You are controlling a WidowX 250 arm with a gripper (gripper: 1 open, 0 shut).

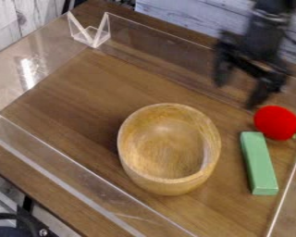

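My black gripper (243, 69) hangs blurred at the upper right, above the table and to the upper left of a red round object (277, 123), apart from it; it looks open with nothing visible between its fingers. A wooden bowl (166, 176) stands empty in the lower middle. A green block (259, 165) lies to the bowl's right, below the red object.
Clear plastic walls border the wooden table (89, 102). A small clear plastic piece (89, 28) is at the back left. The left of the table is otherwise bare.
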